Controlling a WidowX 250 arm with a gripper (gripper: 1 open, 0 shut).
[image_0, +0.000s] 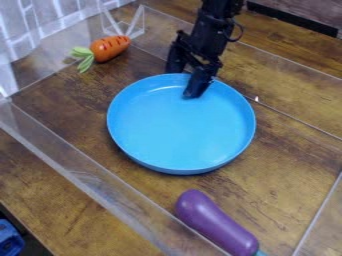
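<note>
A black gripper (198, 70) hangs at the top centre, its fingers reaching down over the back rim of a large blue plate (181, 125). It looks open, though the dark fingers partly overlap and whether they touch the rim is hard to tell. An orange toy carrot (110, 48) with a green top lies at the upper left. A purple eggplant toy (214, 222) lies at the lower right.
Clear plastic walls border the wooden surface (267, 150) on several sides. A blue object (8, 240) sits outside at the lower left. Bare wood lies right of the plate and to its lower left.
</note>
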